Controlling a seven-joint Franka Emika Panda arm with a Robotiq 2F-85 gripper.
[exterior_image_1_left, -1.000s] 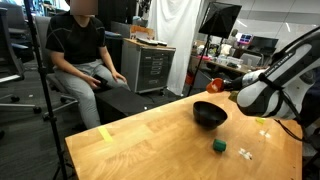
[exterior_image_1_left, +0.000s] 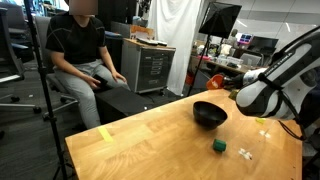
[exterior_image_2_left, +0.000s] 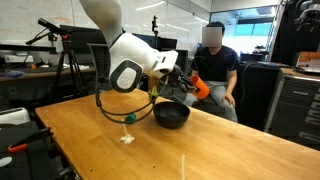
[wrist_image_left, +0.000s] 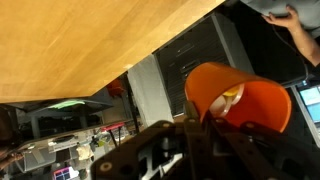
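An orange cup (exterior_image_2_left: 202, 88) is held in the air by my gripper (exterior_image_2_left: 188, 84), which is shut on its rim. In exterior view 2 the cup hangs tilted, above and slightly right of a black bowl (exterior_image_2_left: 171, 115). The wrist view shows the orange cup (wrist_image_left: 262, 92) at close range, its mouth partly facing the camera, with something white and yellowish visible inside. Exterior view 1 has the black bowl (exterior_image_1_left: 209, 116) upright on the wooden table; the cup (exterior_image_1_left: 215, 82) appears small behind and above it.
A small green object (exterior_image_1_left: 219, 145) and a white piece (exterior_image_1_left: 246, 153) lie on the table near the arm's base. Much of the wooden tabletop (exterior_image_2_left: 240, 145) is bare. A seated person (exterior_image_2_left: 212, 65) is beyond the table's far edge.
Compared with a second ago, the cup has risen slightly and turned. The bowl and the small table objects have stayed put.
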